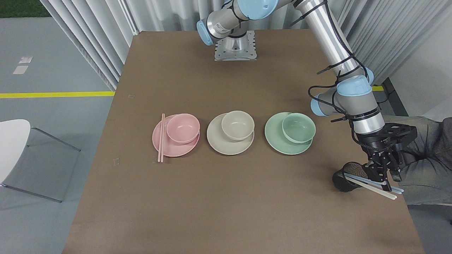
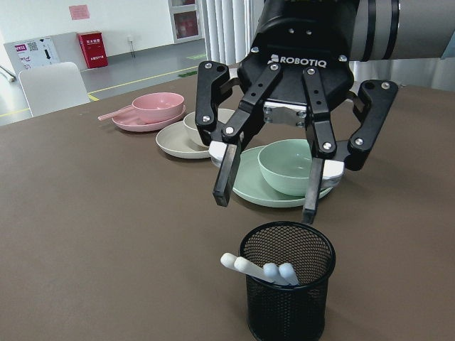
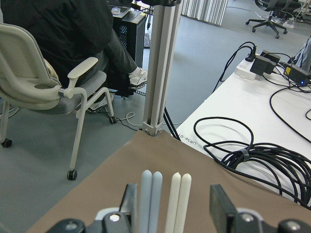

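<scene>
My gripper (image 2: 263,202) stands open above the black mesh holder (image 2: 284,305) at the table's right. Cream chopsticks (image 1: 381,192) and pale blue chopsticks (image 1: 396,189) lean in the holder; in the wrist view the blue pair (image 3: 150,199) and cream pair (image 3: 177,204) stand side by side between my open fingers, apparently untouched. Left of me, a green bowl (image 1: 298,127) sits on a green plate (image 1: 275,139), a cream bowl (image 1: 237,125) on a cream plate (image 1: 218,141), and a pink bowl (image 1: 182,127) on a pink plate with pink chopsticks (image 1: 161,144) across its left side.
The front and left of the brown table (image 1: 233,199) are clear. Someone's grey-clad legs (image 1: 428,173) are beside the right edge. In the wrist view a white table (image 3: 218,107) with coiled black cables (image 3: 262,165) adjoins the corner.
</scene>
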